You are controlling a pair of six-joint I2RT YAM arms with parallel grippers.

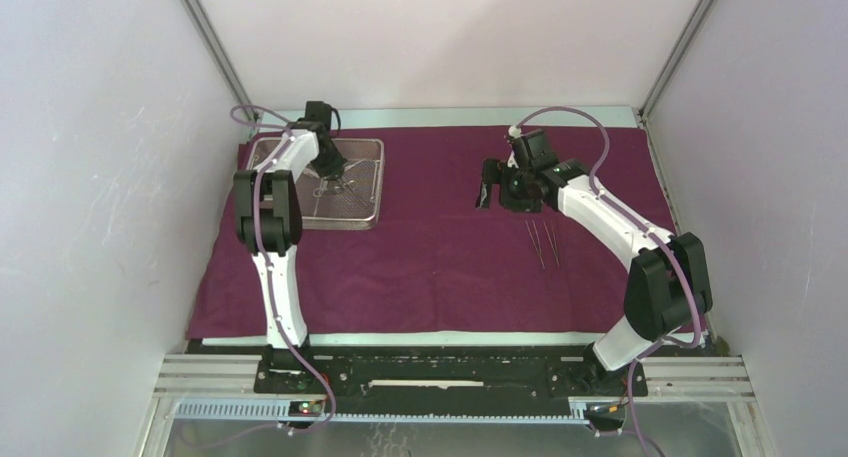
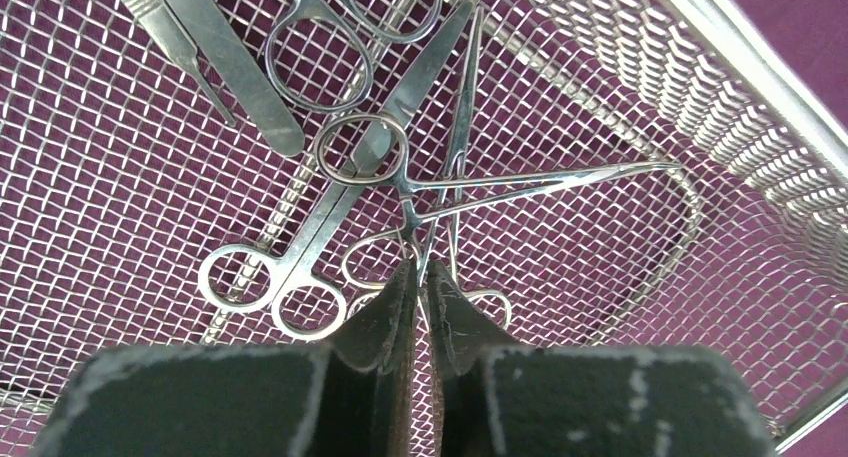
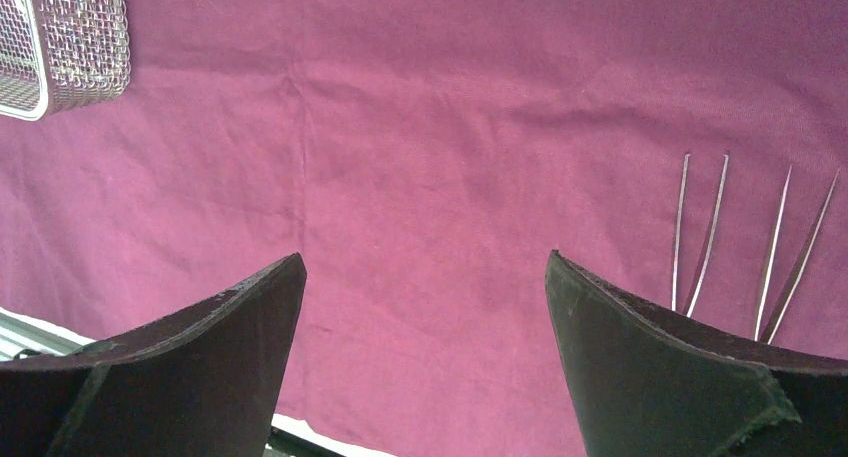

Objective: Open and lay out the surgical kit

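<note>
The mesh tray (image 1: 376, 182) stands at the back left, holding metal instruments. My left gripper is shut low inside it, its tips over the ring handles of crossed clamps. Whether thin metal lies between the tips cannot be told. One curved clamp (image 2: 540, 184) points right, crossing a second clamp (image 2: 466, 102) and long scissors (image 2: 300, 247). Farther up lie another ringed instrument (image 2: 360, 67), a flat metal handle (image 2: 235, 72) and a scalpel handle (image 2: 160, 22). Above the cloth, my right gripper is open and empty. Two pairs of tweezers (image 3: 710, 242) (image 3: 775, 252) lie beside each other below it.
A maroon cloth (image 1: 430, 277) covers the table, with broad clear room in the middle between tray and tweezers. The tray's raised metal rim (image 2: 770, 67) surrounds the instruments. White walls (image 1: 90, 177) close in the sides and back.
</note>
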